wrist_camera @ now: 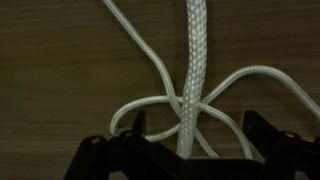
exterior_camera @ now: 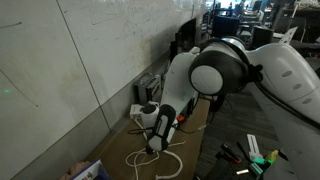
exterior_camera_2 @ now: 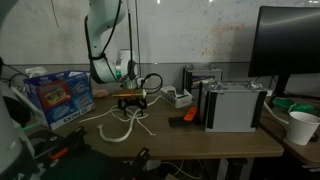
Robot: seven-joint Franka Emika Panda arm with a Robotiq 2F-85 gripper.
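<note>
White ropes lie crossed on the dark wooden table, one thick rope (wrist_camera: 196, 50) and thinner cord (wrist_camera: 136, 34) looping beneath and beside it. My gripper is open over the crossing, its two dark fingers apart on either side of the thick rope. Whether the fingertips touch the table cannot be told. In the second exterior view the gripper (exterior_camera_2: 131, 104) points down, low over the cord, and a curved piece of thick rope (exterior_camera_2: 118, 136) lies in front of it. The rope (exterior_camera: 172, 166) also shows below the arm in the first exterior view.
A blue and red box (exterior_camera_2: 62, 92) stands left of the gripper. To the right are a grey metal-sided box (exterior_camera_2: 232, 108), a red-and-black tool (exterior_camera_2: 184, 119), a white cup (exterior_camera_2: 301, 127) and a monitor (exterior_camera_2: 288, 42). A whiteboard wall (exterior_camera: 60, 70) runs behind the table.
</note>
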